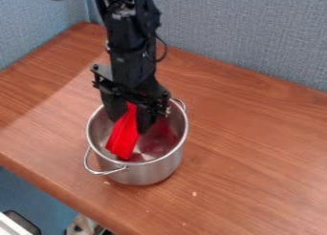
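A steel pot (151,167) with two wire handles stands on the wooden table, left of centre. A long red object (124,134) lies slanted inside it. My black gripper (132,113) reaches down into the top of the pot, over the upper part of the red object. Whether its fingers hold the red object is hidden at this angle.
The wooden table (255,153) is clear to the right and at the upper left. Its edge runs along the lower left, with a pale device on the floor below. Grey padded walls stand behind.
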